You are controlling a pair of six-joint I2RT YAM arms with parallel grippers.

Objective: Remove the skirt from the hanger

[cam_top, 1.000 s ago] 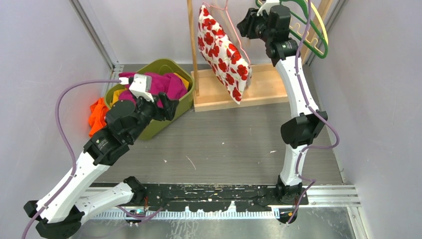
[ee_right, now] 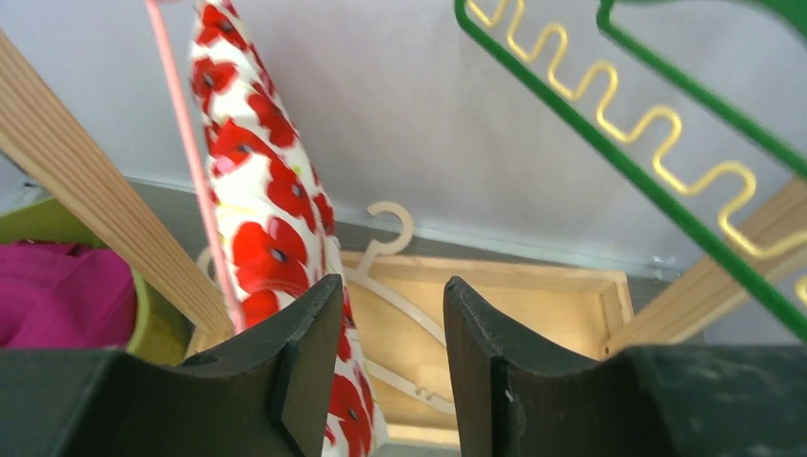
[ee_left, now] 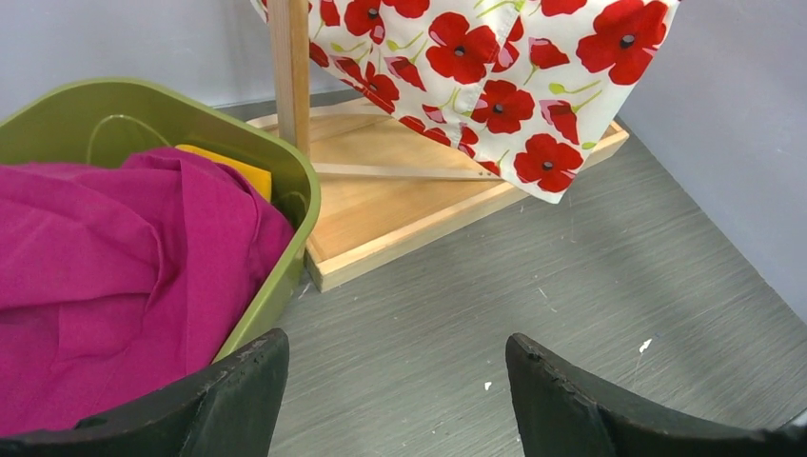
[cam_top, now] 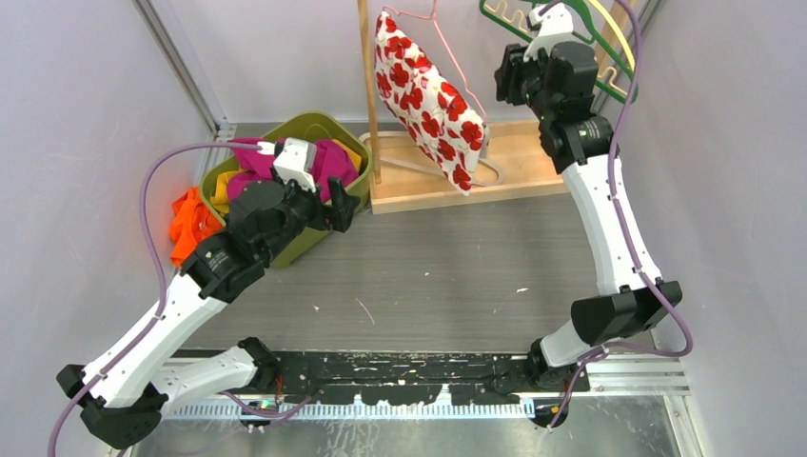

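Note:
A white skirt with red poppies hangs aslant from a pink hanger on the wooden rack; the right wrist view shows it nearly edge-on. A beige hanger lies on the rack's wooden base, partly behind the skirt and my right fingers. My right gripper is open right of the skirt, with nothing between its fingers; the beige hanger shows below through the gap. My left gripper stands open and empty over the floor, beside the olive bin's right rim and in front of the skirt.
An olive bin of magenta and yellow cloth stands left of the rack. Orange cloth lies left of it. Green and yellow hangers hang at the rack's right. A rack post stands left of the skirt. The front floor is clear.
My right gripper let go of the beige hanger, and it fell inside the wooden rack. The beige hanger, upright beside the skirt earlier, has tipped down onto the rack's base. My right arm moved right. My left gripper shifted slightly right.

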